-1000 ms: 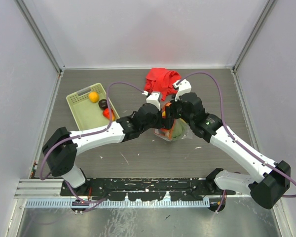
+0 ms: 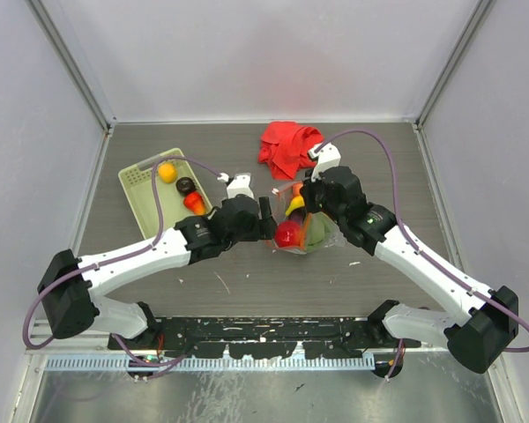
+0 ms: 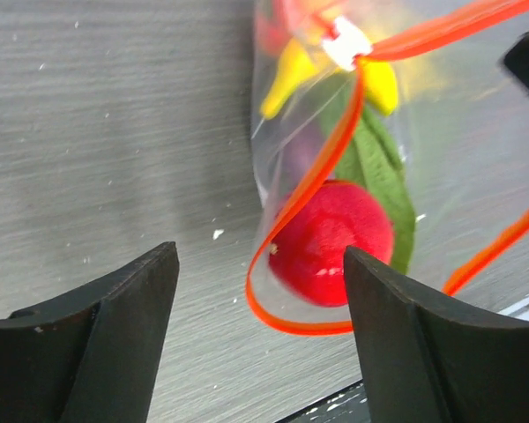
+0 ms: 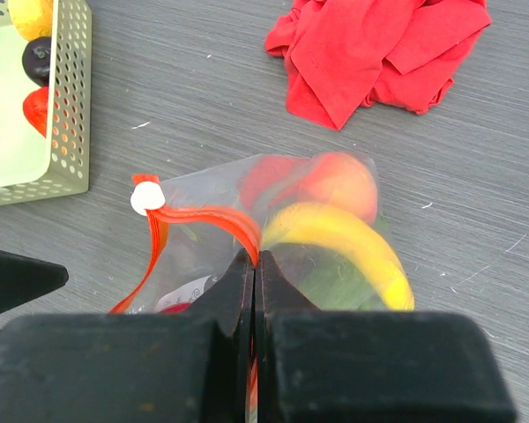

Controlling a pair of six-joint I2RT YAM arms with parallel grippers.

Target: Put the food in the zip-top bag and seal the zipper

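The clear zip bag with orange zipper (image 3: 316, 172) holds a red round food (image 3: 331, 238), a banana (image 4: 353, 247), an orange-red peach (image 4: 339, 185) and green leafy pieces (image 3: 379, 194). My right gripper is shut on the bag's zipper edge near its white slider (image 4: 148, 197). My left gripper is part open beside the bag's lower end, its fingers either side of the orange strip's corner, apparently not gripping it.
The green basket (image 2: 141, 203) at left holds a yellow, a dark and a red piece of food. A red cloth (image 2: 286, 150) lies behind the bag. Bare table is in front.
My left gripper has moved left and toward the front, off the top of the bag, uncovering more of the red food. The right gripper stays in place.
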